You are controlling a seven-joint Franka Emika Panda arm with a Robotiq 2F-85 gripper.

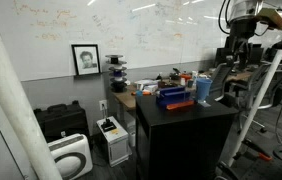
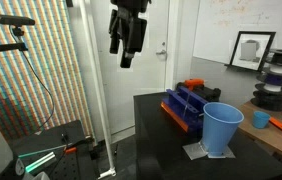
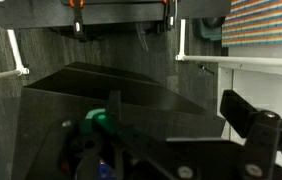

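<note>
High beside the black table (image 2: 171,150), my gripper (image 2: 122,62) points down with its fingers apart and nothing between them. The wrist view shows the gripper wide open above dark floor, past the table's edge. A blue cup (image 2: 221,128) stands upright on a light sheet at the table's near side in exterior view 2. Behind it sits a blue rack (image 2: 183,108) with dark things on top. A red piece (image 1: 180,104) lies along the rack's front. My gripper is well apart from all of these.
A wooden table (image 2: 266,137) with a small blue mug (image 2: 260,119) and a stack of dark spools (image 2: 274,80) stands behind. White posts (image 2: 100,90) rise beside the arm. The black table's left part is bare in exterior view 2.
</note>
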